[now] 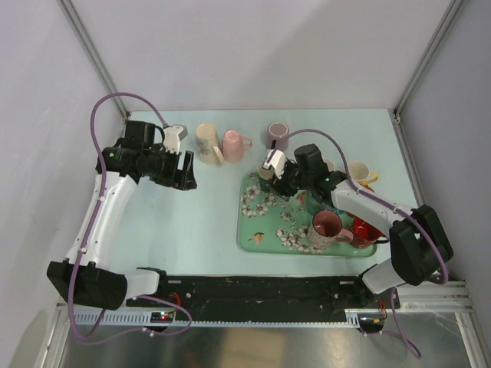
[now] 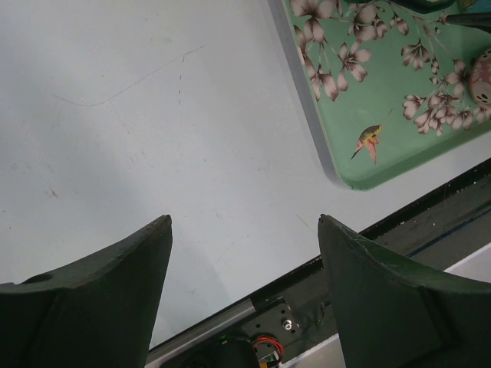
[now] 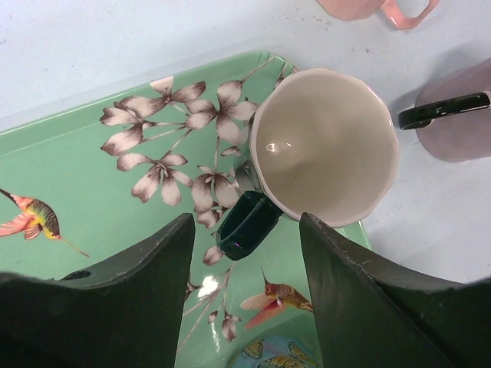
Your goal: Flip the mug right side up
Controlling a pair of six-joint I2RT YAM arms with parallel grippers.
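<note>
A cream-interior mug with a dark green handle (image 3: 322, 142) stands at the tray's back left corner, its rim facing the camera. My right gripper is open above it, fingers on either side of the green handle; whether they touch it cannot be told. In the top view this gripper partly hides the mug. My left gripper is open over bare table, left of the tray, holding nothing.
The green tray (image 1: 253, 242) also holds several mugs at its right. Behind it stand a pink mug (image 1: 232, 147), a pale mug (image 1: 205, 139) and a mauve mug (image 1: 278, 132). The table's left is clear.
</note>
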